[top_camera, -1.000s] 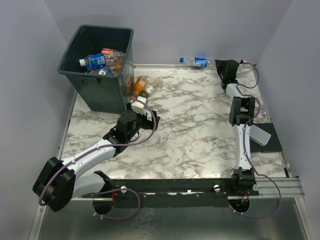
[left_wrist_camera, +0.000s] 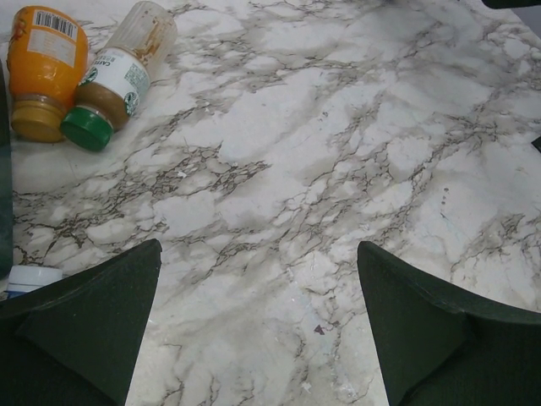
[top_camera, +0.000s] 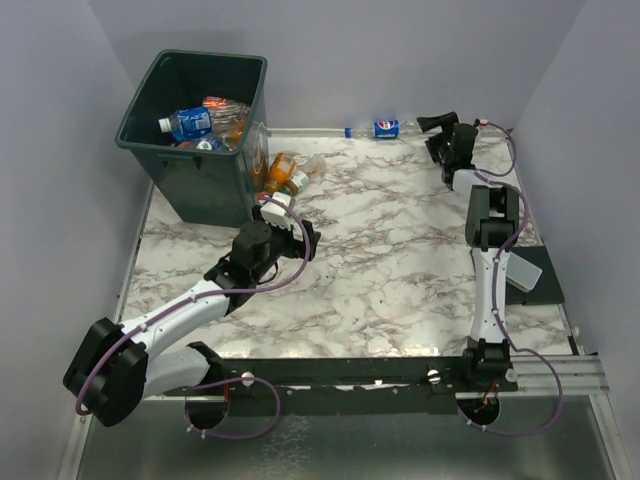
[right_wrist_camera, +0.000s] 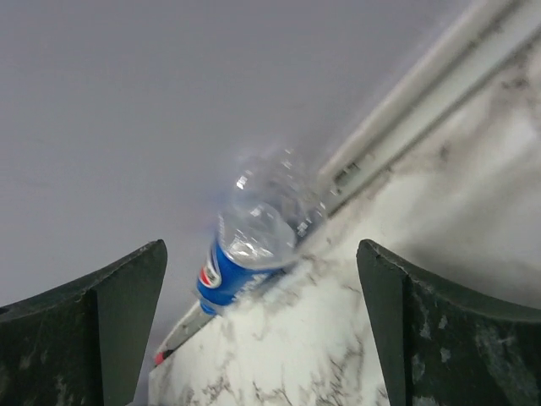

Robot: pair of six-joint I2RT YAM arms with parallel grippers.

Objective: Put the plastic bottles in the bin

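Note:
A clear bottle with a blue Pepsi label (top_camera: 387, 129) lies along the back wall; my open right gripper (top_camera: 433, 130) is just right of it, and the bottle (right_wrist_camera: 243, 271) shows blurred ahead between the fingers in the right wrist view. The dark green bin (top_camera: 205, 172) at back left holds several bottles. An orange bottle (left_wrist_camera: 47, 59) and a green-capped bottle (left_wrist_camera: 110, 93) lie against its right side. My left gripper (top_camera: 292, 238) stands open in front of these, over bare marble (left_wrist_camera: 259, 321).
A black board (top_camera: 543, 290) with a white object (top_camera: 521, 272) lies at the right, beside my right arm. Walls close off the back and sides. The middle of the marble surface (top_camera: 385, 240) is clear.
The Pepsi bottle has shifted left and slightly down from a second ago. My right gripper has moved slightly left along the back wall. The left arm has stayed still.

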